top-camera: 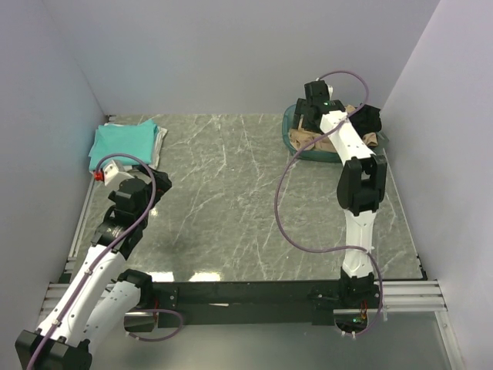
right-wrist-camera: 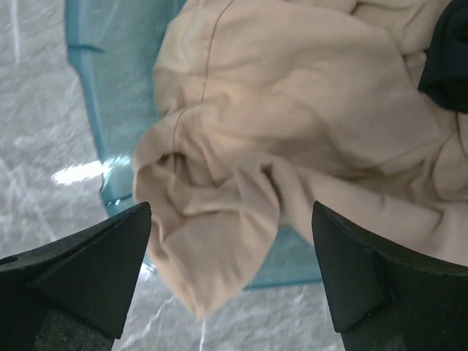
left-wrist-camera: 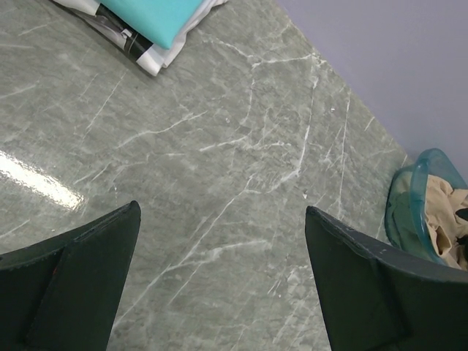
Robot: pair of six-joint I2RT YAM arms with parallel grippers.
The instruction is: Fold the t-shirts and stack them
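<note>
At the back left of the table lies a folded stack with a teal shirt (top-camera: 125,140) on top and white cloth beneath it. A teal basket (top-camera: 290,123) at the back right holds a crumpled beige shirt (right-wrist-camera: 292,88) and a black garment (top-camera: 365,120). My right gripper is open above the basket's near side, with beige folds below and between its fingers but not gripped. My left gripper stands open over the left part of the table, nothing between its fingers, near the stack's front corner.
Bare grey marble table (top-camera: 223,200) fills the middle. Walls stand close behind the basket and on both sides. A purple cable (top-camera: 279,208) loops from the right arm across the table.
</note>
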